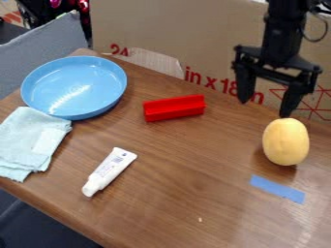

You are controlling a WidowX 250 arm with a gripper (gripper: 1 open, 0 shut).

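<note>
The black gripper (265, 87) hangs open at the upper right, in front of the cardboard backdrop and above the table, with nothing between its fingers. Below and right of it stands a yellow oval object (285, 141). A red block (173, 108) lies at the middle back of the table, left of the gripper. A blue plate (73, 85) is at the back left, a folded light cloth (31, 143) at the left edge, and a white tube (108, 171) toward the front left.
A blue strip (277, 189) lies on the wooden table (181, 199) in front of the yellow object. Cardboard (175, 34) walls the back. The middle and front of the table are mostly clear.
</note>
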